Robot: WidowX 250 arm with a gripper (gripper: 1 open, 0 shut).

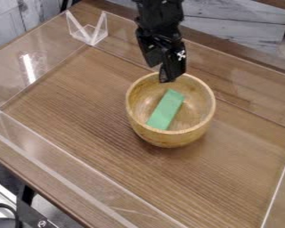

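Observation:
A light tan round bowl [195, 123] sits on the wooden table [79, 142], holding a green rectangular block [166, 111]. My black gripper [162, 61] hangs just above the back of the bowl, open, with nothing visible held between its fingers.
A small clear wire-like stand [88, 27] is at the back left. The table is bare to the left, in front and to the right of the bowl. A black cable lies off the left edge at the bottom, and a pale marbled backdrop runs along the back right.

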